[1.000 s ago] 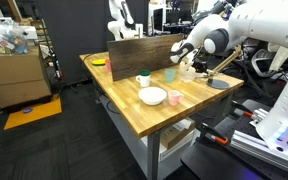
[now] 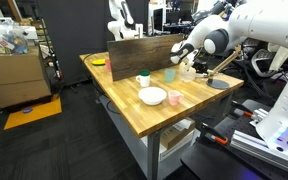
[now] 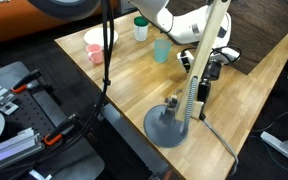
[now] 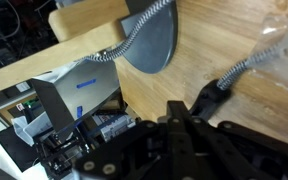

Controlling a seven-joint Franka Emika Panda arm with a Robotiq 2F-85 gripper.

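In the second exterior view my gripper is low over the right part of the wooden table, partly hidden behind the lamp's wooden arm. The lamp's round grey base stands nearer the front edge. The wrist view shows my dark gripper shut, close to the tabletop. Right by its fingertips is the dark end of a coiled cord; whether they touch, I cannot tell. Some clear plastic lies around the cord. Nothing can be made out between the fingers.
A teal cup, a white cup, a pink cup and a white bowl stand away from my gripper. A wooden panel rises along the back. Bare tabletop lies in the middle.
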